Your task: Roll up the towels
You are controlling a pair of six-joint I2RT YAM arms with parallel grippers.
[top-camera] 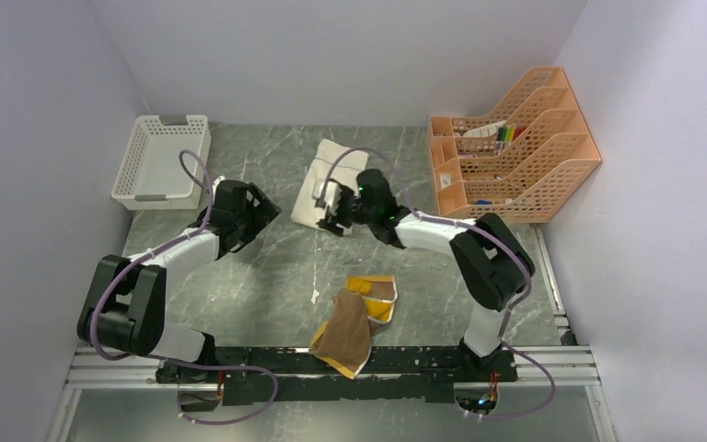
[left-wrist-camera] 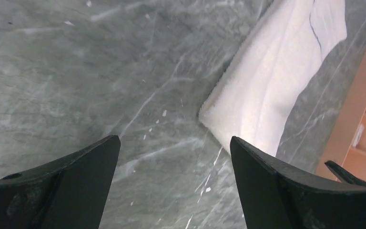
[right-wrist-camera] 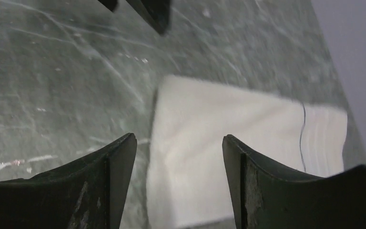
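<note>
A cream towel [top-camera: 324, 175], folded flat into a rectangle with a thin dark stripe near its far end, lies at the back middle of the table. My open right gripper [top-camera: 328, 214] is over the towel's near end; in the right wrist view the towel [right-wrist-camera: 200, 143] shows beyond and between its fingers. To the left, apart from the towel, my left gripper [top-camera: 270, 216] stands open over bare table, with the towel [left-wrist-camera: 267, 90] past its right finger in the left wrist view. A brown and yellow towel [top-camera: 345, 331] lies crumpled at the table's front edge.
An empty white basket [top-camera: 199, 166] stands at the back left. At the back right is an orange compartment rack [top-camera: 566, 147] holding markers [top-camera: 508, 135]. Bare table [top-camera: 423, 295] lies between the rack and the crumpled towel.
</note>
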